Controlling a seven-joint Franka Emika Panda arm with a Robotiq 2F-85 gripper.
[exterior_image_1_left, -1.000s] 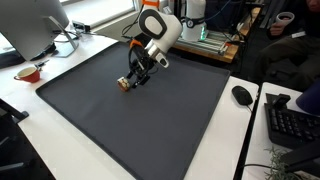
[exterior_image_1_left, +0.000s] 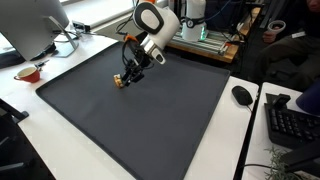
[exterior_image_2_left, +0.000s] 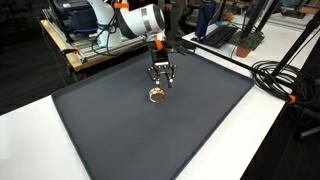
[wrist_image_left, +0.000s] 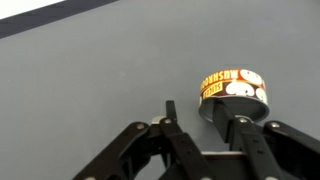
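A small orange tape-like ring (wrist_image_left: 232, 82) with printed white figures and lettering lies on the dark tabletop (wrist_image_left: 80, 80). In the wrist view its hollow opening faces the gripper. My gripper is part open, with a clear gap between its fingers. The right finger (wrist_image_left: 221, 112) overlaps the lower left side of the ring; whether it touches or reaches inside cannot be told. In exterior view 2 the ring (exterior_image_2_left: 157, 95) shows its round opening, just below the gripper (exterior_image_2_left: 162, 76). From the other side, the ring (exterior_image_1_left: 117, 81) is partly screened by the gripper (exterior_image_1_left: 129, 79).
A red cup (exterior_image_1_left: 28, 73) stands off the mat at the left. A computer mouse (exterior_image_1_left: 241, 96) and a keyboard (exterior_image_1_left: 294, 127) lie to the right. Black cables (exterior_image_2_left: 285, 80) are coiled beyond the mat. Much of the mat's front is bare.
The arm has shifted slightly, and the gripper stands a little differently beside the ring. The ring appears slightly farther left than a second ago.
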